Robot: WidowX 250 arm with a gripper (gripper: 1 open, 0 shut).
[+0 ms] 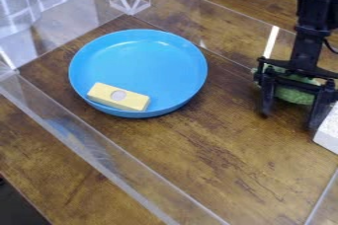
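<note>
On the right side of the camera view, the black gripper (295,88) is open and low over a green object (303,89), which it partly hides; I cannot tell whether the fingers touch it. A white object (331,134) lies beside it at the right edge. A blue plate (145,56) sits left of centre with a pale yellow block (118,96) on it, near its lower left rim.
Clear plastic walls border the wooden surface (185,165) along the upper and lower left and toward the back. The middle and lower part of the wood is bare.
</note>
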